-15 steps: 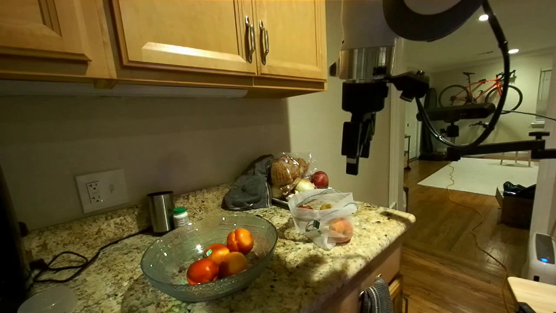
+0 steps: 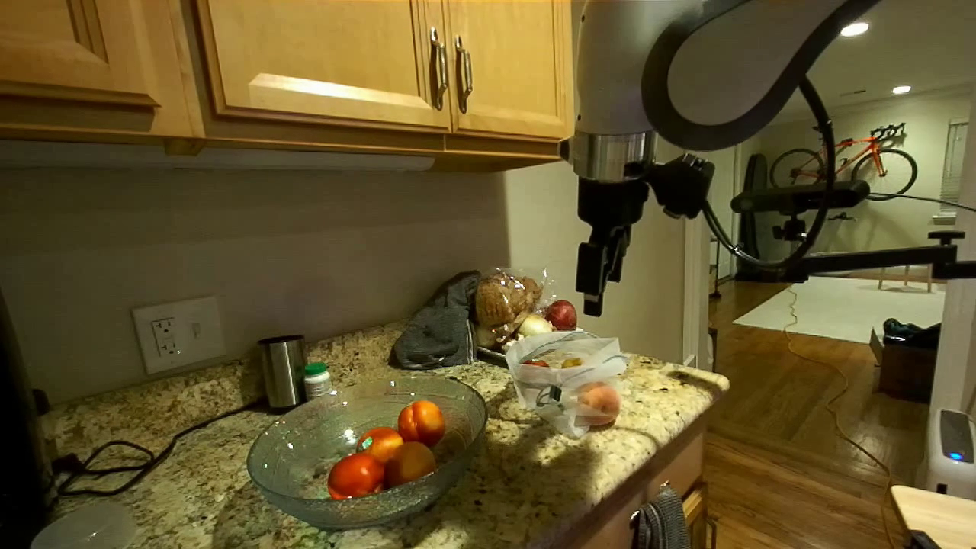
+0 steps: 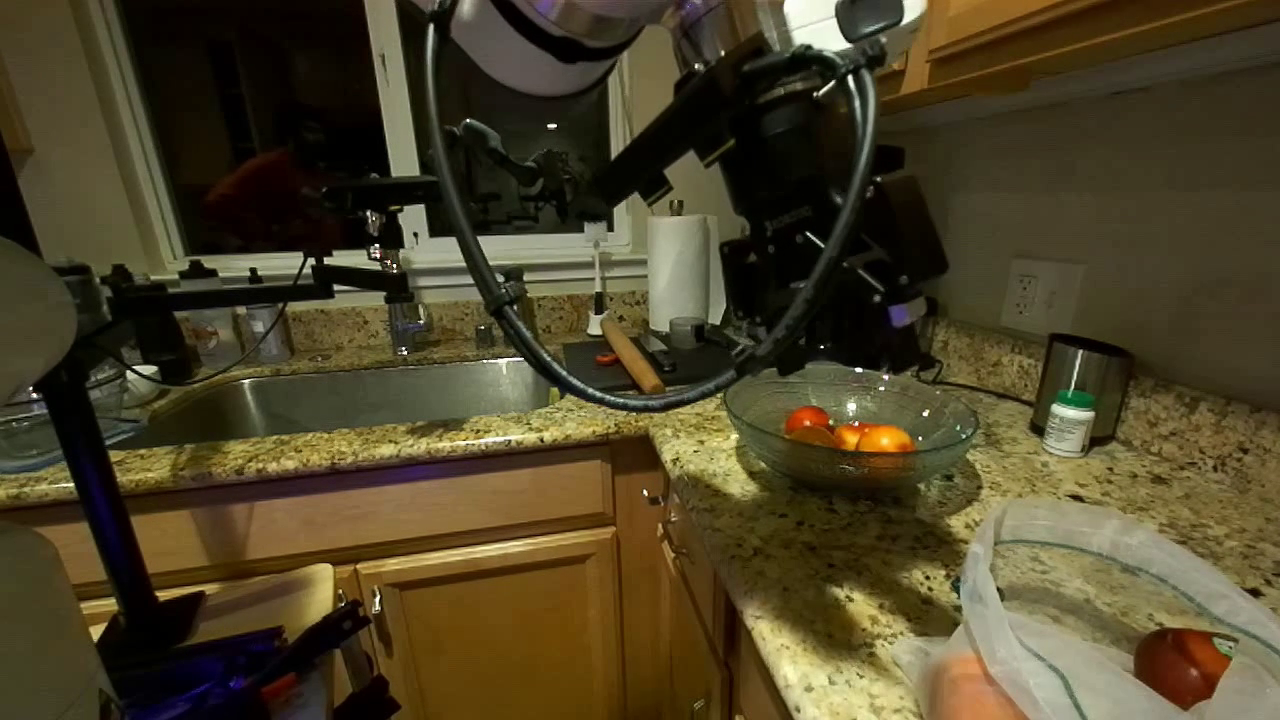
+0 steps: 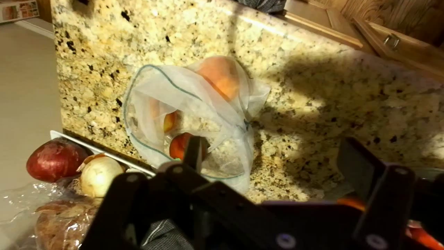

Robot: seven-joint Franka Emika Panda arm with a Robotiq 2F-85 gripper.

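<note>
My gripper stands open, its two fingers wide apart with nothing between them. In exterior view 1 the gripper point(image 2: 601, 306) hangs above the counter, higher than the bag. A white mesh bag point(image 2: 558, 361) with a green-edged mouth stands open on the counter. Inside it, the wrist view shows a peach point(image 4: 220, 77) and a dark red fruit point(image 4: 179, 145), partly behind one finger point(image 4: 192, 152). A yellow-red piece point(image 4: 169, 121) lies there too. The clear glass bowl point(image 2: 274, 467) holds several red-orange fruits point(image 2: 357, 476).
A tray with a red onion point(image 4: 56, 160), a pale onion point(image 4: 100, 175) and bagged brown produce point(image 2: 503, 297) sits behind the mesh bag. A steel cup point(image 2: 283, 370) and a green-capped bottle point(image 2: 316, 380) stand near the wall. Upper cabinets point(image 2: 338, 64) overhang the counter.
In exterior view 1 my arm and gripper have shifted left and slightly down, closer to above the mesh bag. The bag, bowl and fruit look unmoved.
</note>
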